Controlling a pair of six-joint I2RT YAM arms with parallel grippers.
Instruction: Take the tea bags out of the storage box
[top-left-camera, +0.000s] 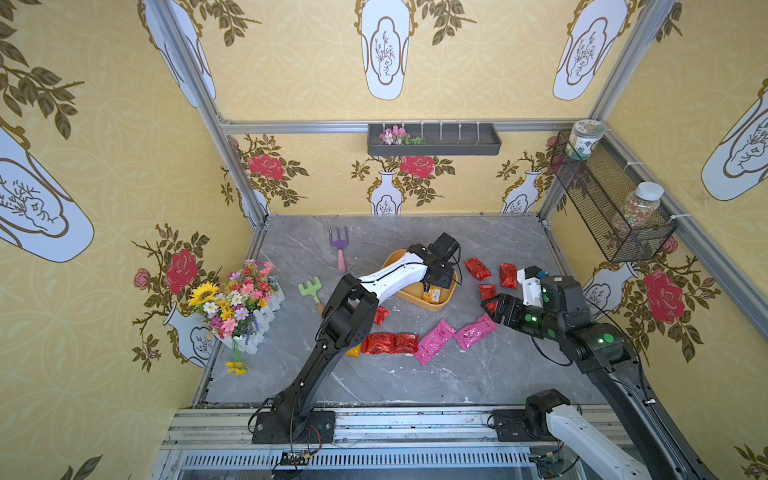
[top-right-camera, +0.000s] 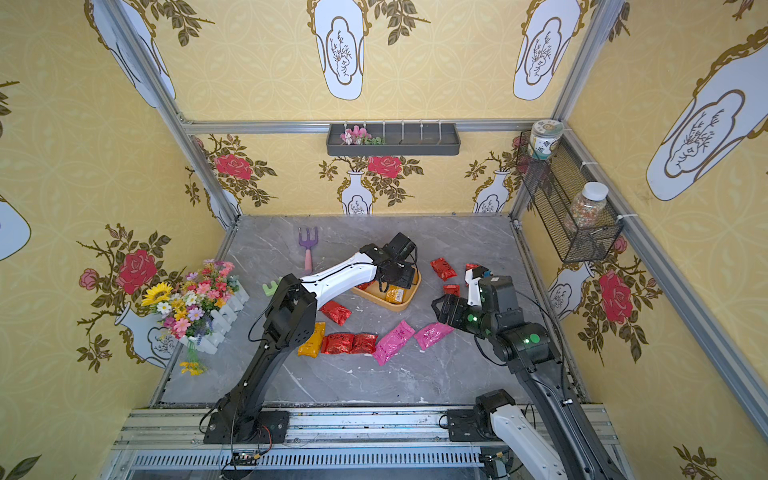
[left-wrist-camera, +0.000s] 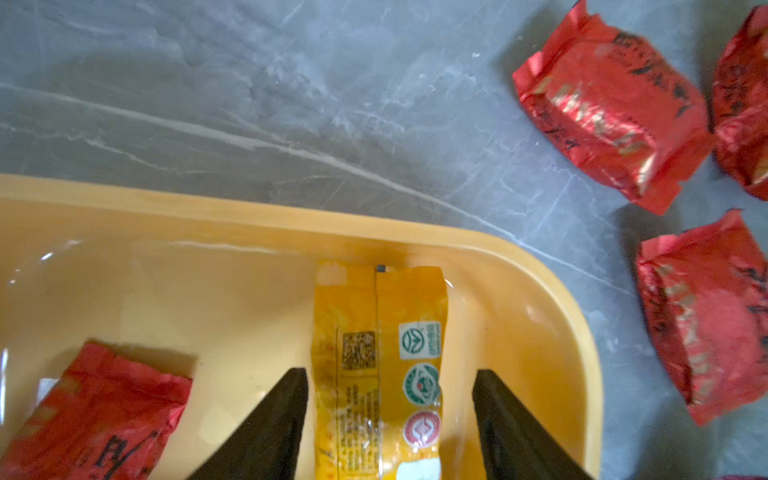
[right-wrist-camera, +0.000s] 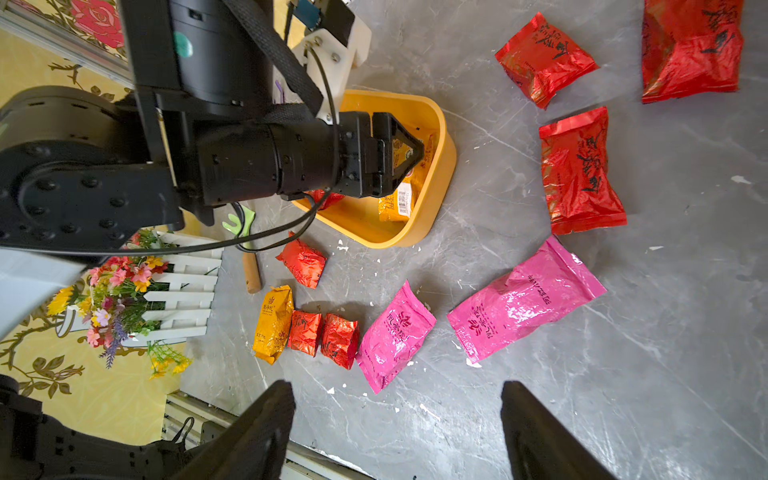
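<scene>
The orange storage box (left-wrist-camera: 216, 224) sits mid-table holding a yellow tea bag (left-wrist-camera: 380, 336) and a red tea bag (left-wrist-camera: 112, 416). My left gripper is over the box, open, its fingers either side of the yellow bag in the left wrist view; whether they touch it I cannot tell. My right gripper hangs over the table right of the box, open with empty fingers. Red tea bags (right-wrist-camera: 580, 172), pink tea bags (right-wrist-camera: 520, 300) and a yellow tea bag (right-wrist-camera: 272, 320) lie outside the box.
Flowers in a white fence planter (top-left-camera: 248, 316) stand at the left, near green (top-left-camera: 310, 289) and purple (top-left-camera: 338, 244) toy forks. A wire basket (top-left-camera: 600, 208) with jars hangs on the right wall. The back of the table has free room.
</scene>
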